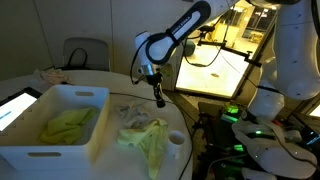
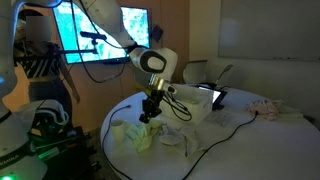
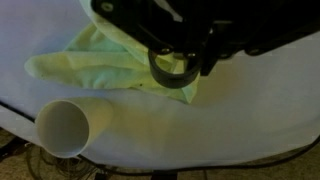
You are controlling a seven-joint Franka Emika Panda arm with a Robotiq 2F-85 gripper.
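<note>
My gripper (image 1: 158, 93) is above the table's right part, pointing down. In the wrist view its fingers are shut on a small dark, ring-like object (image 3: 174, 74); what exactly it is cannot be made out. The same dark object (image 1: 160, 103) shows beneath the fingers in the first exterior view. Under it in the wrist view spreads a pale yellow-green cloth (image 3: 85, 68). That cloth (image 1: 154, 150) lies crumpled on the table, with a greyish cloth (image 1: 134, 114) behind it. A white cup (image 3: 63, 128) stands beside the cloth.
A white box (image 1: 60, 153) with a green cloth (image 1: 67, 126) inside stands at the left. A pinkish cloth (image 2: 265, 107) lies farther off. A black cable (image 2: 222, 142) crosses the table. Bare tabletop (image 2: 260, 155) extends beyond it.
</note>
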